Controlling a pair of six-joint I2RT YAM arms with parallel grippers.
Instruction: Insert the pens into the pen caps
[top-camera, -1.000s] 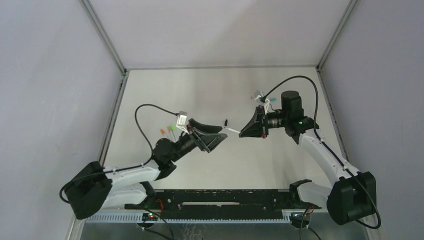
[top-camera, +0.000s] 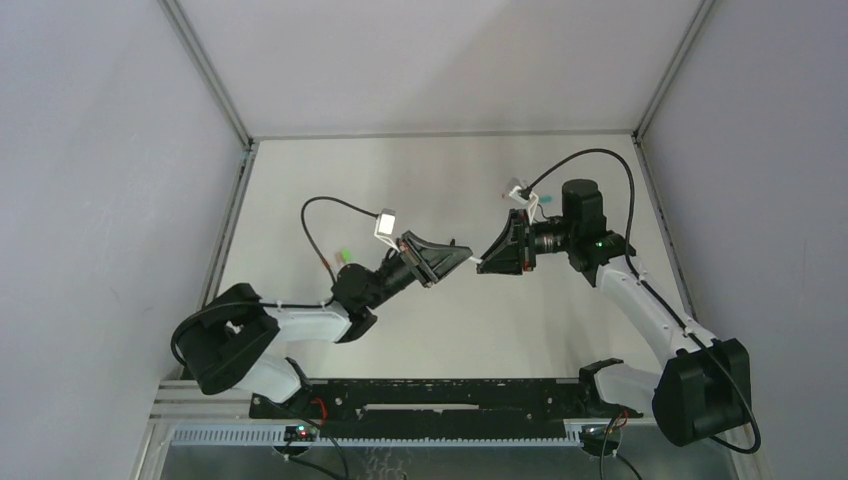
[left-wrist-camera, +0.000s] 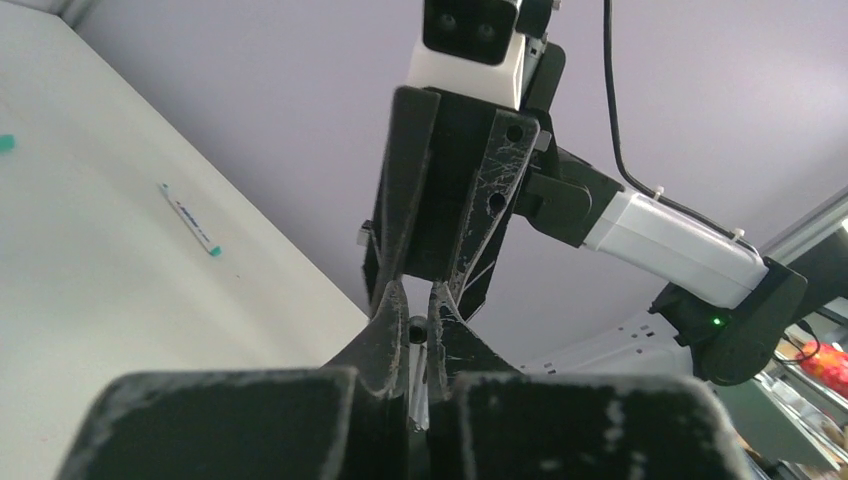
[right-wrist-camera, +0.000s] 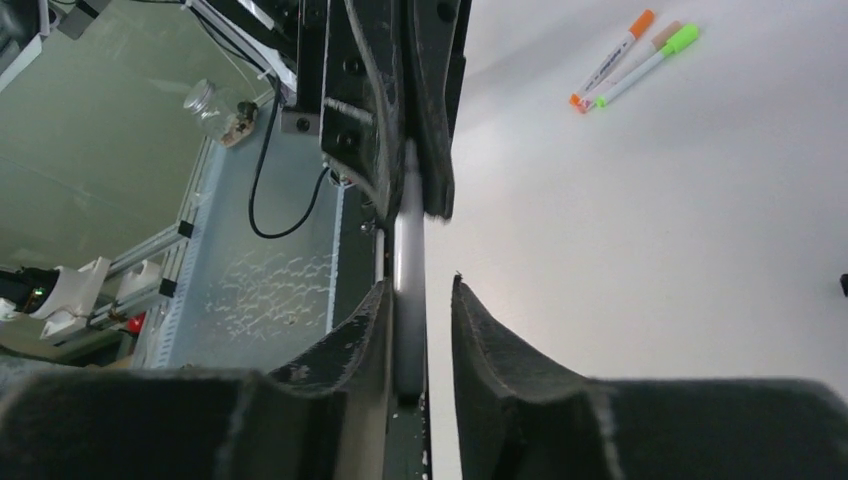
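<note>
A white pen bridges my two grippers above the middle of the table. My left gripper is shut around its far end, with the pen's tip between the fingers in the left wrist view. My right gripper has its fingers around the near end; in the right wrist view they look slightly parted, with a gap beside the pen. Orange, pink and green pens lie on the table. A teal-ended pen lies on the table in the left wrist view.
The white table is clear in front of the grippers. A small black piece shows at the right edge of the right wrist view. Walls surround the table, and a dark rail runs along the front.
My left gripper has moved right and toward the back to meet the white pen's end and has closed. My right gripper has stayed almost in place.
</note>
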